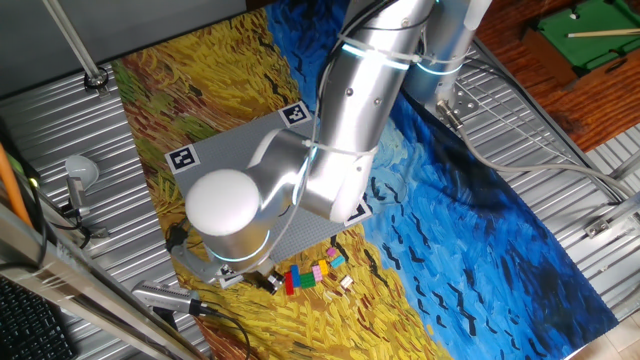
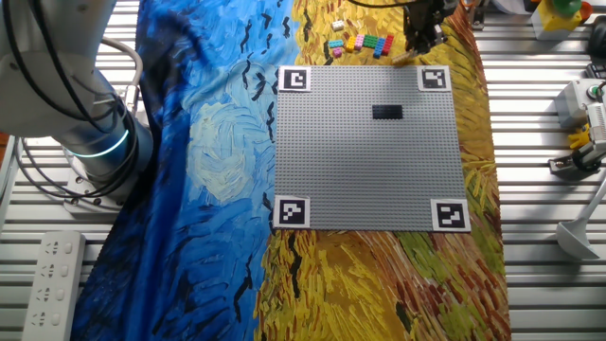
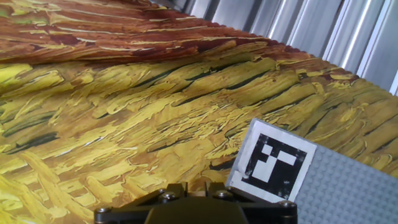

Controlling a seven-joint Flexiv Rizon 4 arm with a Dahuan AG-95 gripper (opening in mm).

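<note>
A grey studded baseplate (image 2: 360, 180) with square black-and-white markers at its corners lies on the painted cloth. One dark brick (image 2: 387, 112) sits on its upper right part. Beyond the plate's far edge is a row of small coloured bricks (image 2: 369, 43), with a white brick (image 2: 338, 26) apart from it. My dark gripper (image 2: 413, 55) is close to the red end of that row, near the marker corner. In the wrist view, the gripper shows only at the bottom edge, over yellow cloth beside a marker (image 3: 272, 163). Whether anything is between its fingers is unclear.
A metal stand (image 1: 165, 297) and a white ladle-like object (image 1: 82, 172) are at the left in exterior view 1. A power strip (image 2: 55, 284) lies at lower left in exterior view 2. Most of the plate is bare.
</note>
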